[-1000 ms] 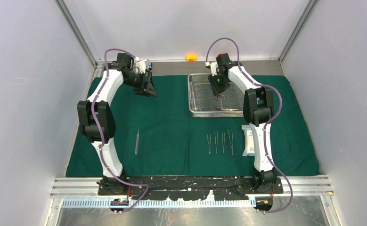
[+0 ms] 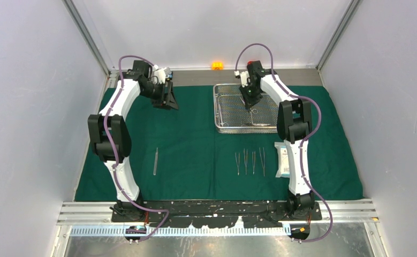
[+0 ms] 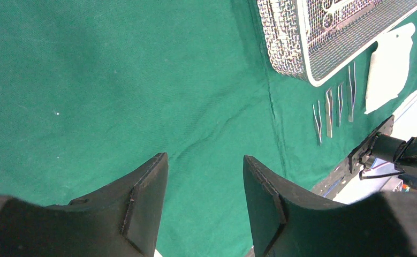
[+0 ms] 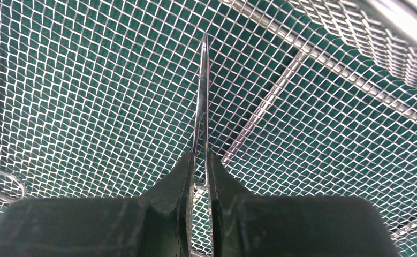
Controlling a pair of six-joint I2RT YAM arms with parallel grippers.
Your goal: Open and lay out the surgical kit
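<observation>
My right gripper is down inside the wire mesh tray. In the right wrist view its fingers are nearly together around a slim steel instrument; whether they grip it cannot be told. A ringed instrument lies at the left of that view. My left gripper stands open over empty green cloth. Several tweezers lie in a row below the tray, and one slim instrument lies on the left.
A white packet lies beside the tweezers, partly under the right arm. The middle and left of the green cloth are largely clear. Walls border the workspace.
My right gripper has shifted very slightly right within the tray over the last second. The left arm has not moved.
</observation>
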